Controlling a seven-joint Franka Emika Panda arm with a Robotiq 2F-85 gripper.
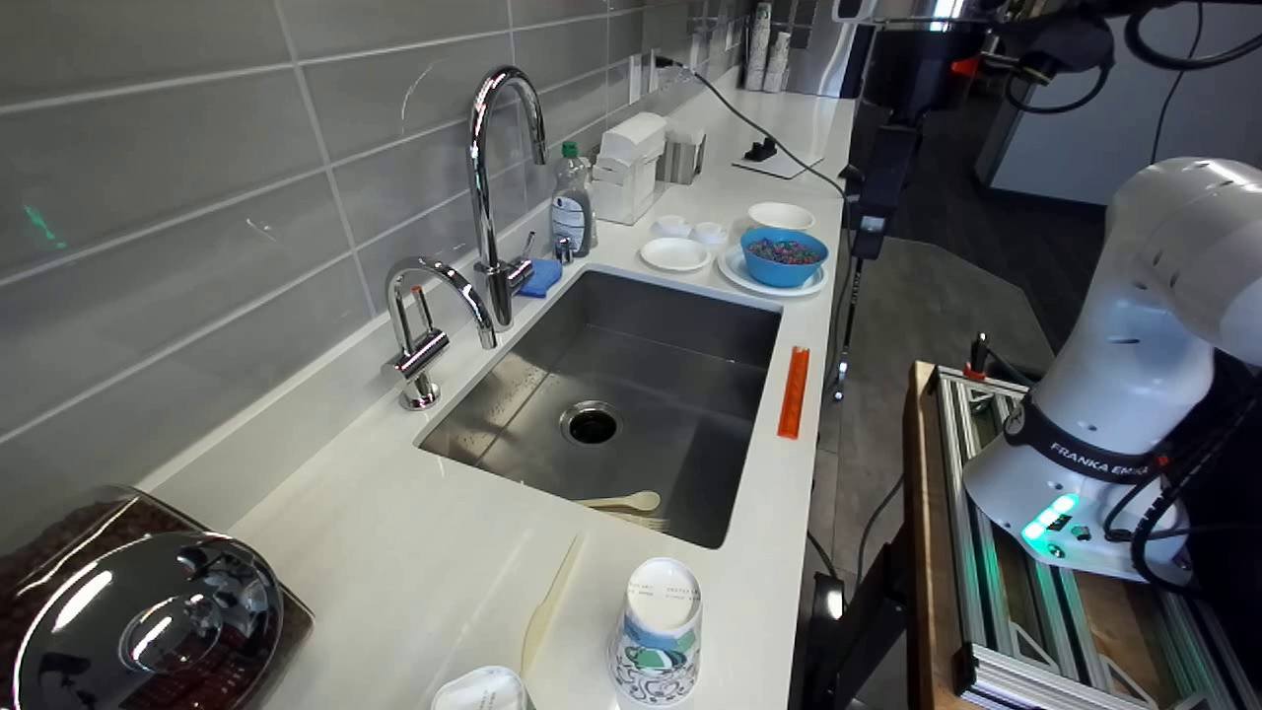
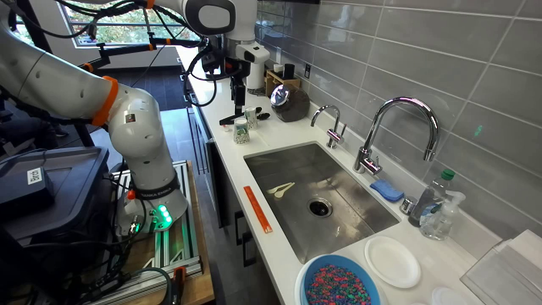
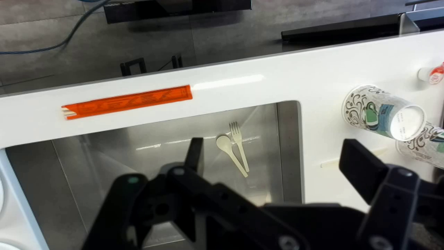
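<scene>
In the wrist view my gripper is open, its two black fingers (image 3: 194,154) far apart with nothing held between them. Below it, a pale spoon (image 3: 225,144) and a pale fork (image 3: 238,139) lie side by side on the floor of the steel sink (image 3: 290,146). A pale knife (image 3: 331,164) rests on the white counter beside the sink, partly behind one finger. Two patterned paper cups, one nearer (image 2: 241,131) and one behind it (image 2: 251,117), stand upside down on the counter. An orange chopstick packet (image 3: 131,101) lies along the front strip of counter.
Two chrome faucets, one tall (image 1: 482,189) and one short (image 1: 416,343), rise behind the sink. A blue bowl of colored bits (image 2: 317,269) sits at the sink's other end, near a white plate (image 2: 392,262). A lidded dark jar (image 2: 289,103) stands beyond the cups.
</scene>
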